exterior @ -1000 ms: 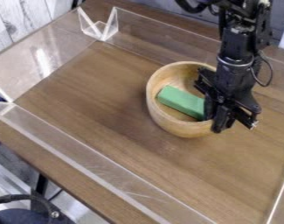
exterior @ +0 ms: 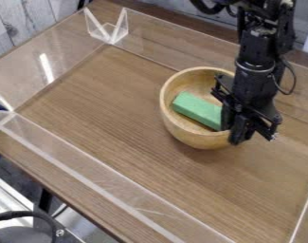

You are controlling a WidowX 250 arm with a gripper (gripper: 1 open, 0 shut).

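Note:
A wooden bowl (exterior: pixel 182 124) sits on the wooden table with a green block (exterior: pixel 194 111) lying inside it. My black gripper (exterior: pixel 235 128) reaches down at the bowl's right side, its fingers low at the rim and shut on it, as far as can be seen. The arm hides the right part of the bowl.
The wooden table (exterior: pixel 93 161) is clear to the left and front. A clear acrylic V-shaped stand (exterior: pixel 108 28) stands at the back left. Dark cables lie at the lower left edge.
The bowl has stayed in place with my gripper at its right side; the arm has stayed still too.

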